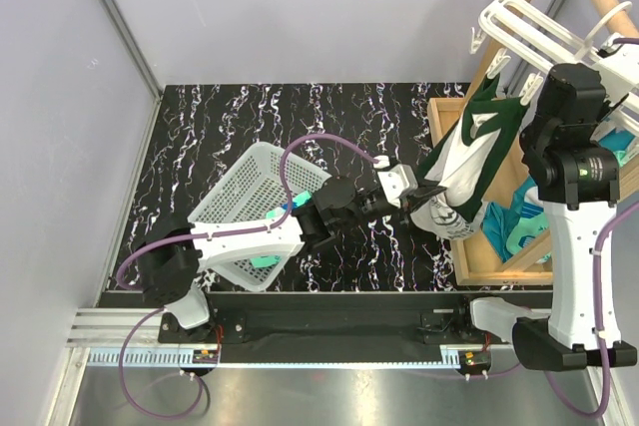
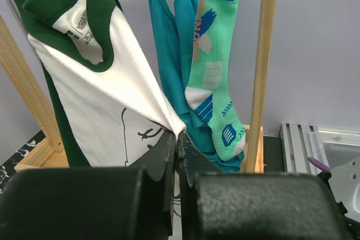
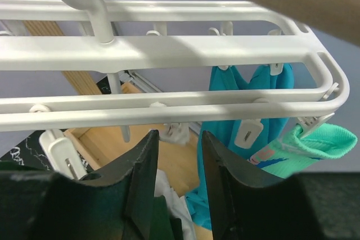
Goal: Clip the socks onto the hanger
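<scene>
A green-and-white shirt (image 2: 135, 77) hangs by its green top from clips on the white hanger (image 1: 529, 32). My left gripper is shut on the lower white edge of this shirt, and the cloth runs taut up to the clips. Over by the hanger, my right gripper stands open below the front bars, with an empty-looking clip (image 3: 175, 132) visible in the gap beyond its fingertips. Farther right hang a teal garment (image 3: 225, 133) and a mint patterned sock (image 2: 216, 66), each from clips.
A light wooden stand (image 1: 469, 256) carries the hanger, its posts close to my right arm. A white basket (image 1: 240, 187) with mint and blue cloth sits under my left arm. The dark marbled table (image 1: 220, 117) is bare behind the basket.
</scene>
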